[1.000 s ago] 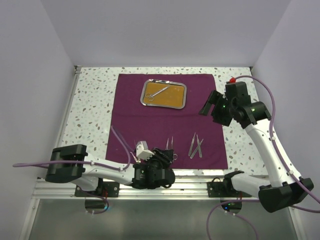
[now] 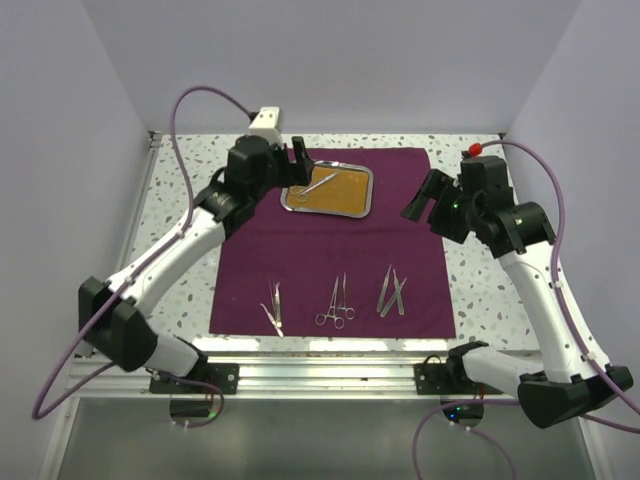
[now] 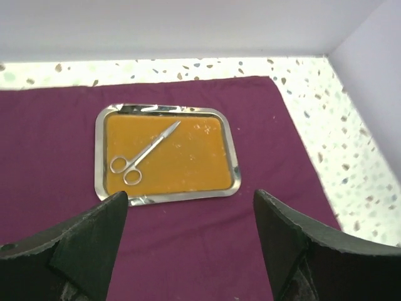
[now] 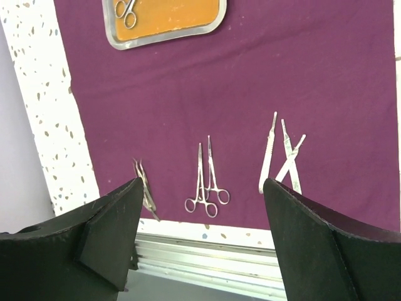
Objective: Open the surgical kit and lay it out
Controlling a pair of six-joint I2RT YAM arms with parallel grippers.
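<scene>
At the back of the cloth stands a metal tray with an orange-brown floor. One pair of scissors lies slantwise in its left part. My left gripper hangs by the tray's back left side, open, with nothing between its fingers. On the front of the purple cloth lie the tweezers, two scissor-handled clamps side by side, and several scalpel handles, two of them crossed. Above the cloth's right edge my right gripper is held with its fingers apart and empty.
A speckled table top borders the cloth. Metal rails run along the front edge, and grey walls stand behind and at both sides. The cloth's middle is bare.
My left arm has swung from the front of the cloth, over the clamps, back to the tray's left side. The right arm has barely shifted. The tray and its scissors look unmoved.
</scene>
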